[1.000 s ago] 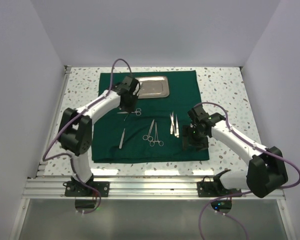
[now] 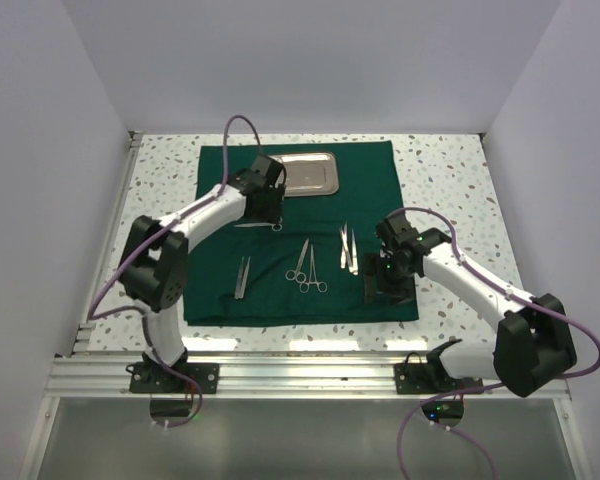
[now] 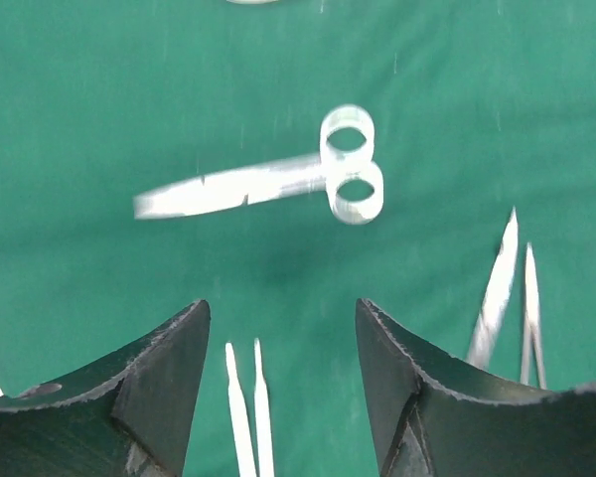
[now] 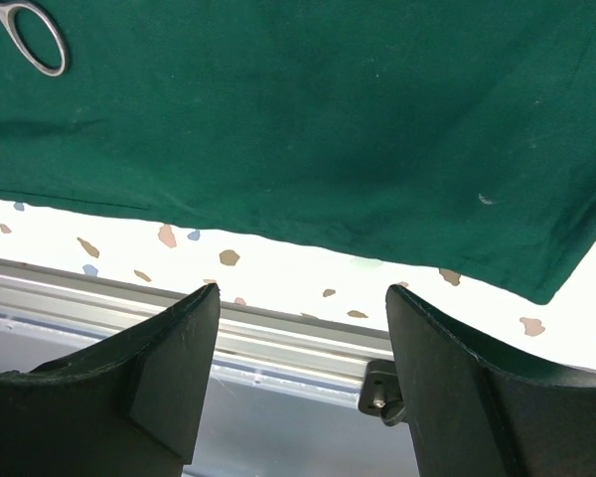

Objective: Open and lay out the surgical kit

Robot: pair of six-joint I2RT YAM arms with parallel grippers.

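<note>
Instruments lie on the green cloth (image 2: 280, 300): two slim ones (image 2: 242, 278) at left, scissors (image 2: 296, 262) and a clamp (image 2: 314, 275) in the middle, several blades (image 2: 353, 255) at right. My open, empty left gripper (image 2: 269, 210) is over the upper scissors (image 3: 238, 184). My right gripper (image 2: 390, 280) hangs over the cloth's near right, its fingers apart with nothing between them in the right wrist view.
A metal tray (image 2: 310, 175) lies at the back of the cloth, partly behind the left arm. Speckled table (image 2: 450, 180) surrounds the cloth; the near right of the cloth is clear.
My left gripper moved slightly right. A second slim instrument now lies beside the left one. The right arm is nearly still.
</note>
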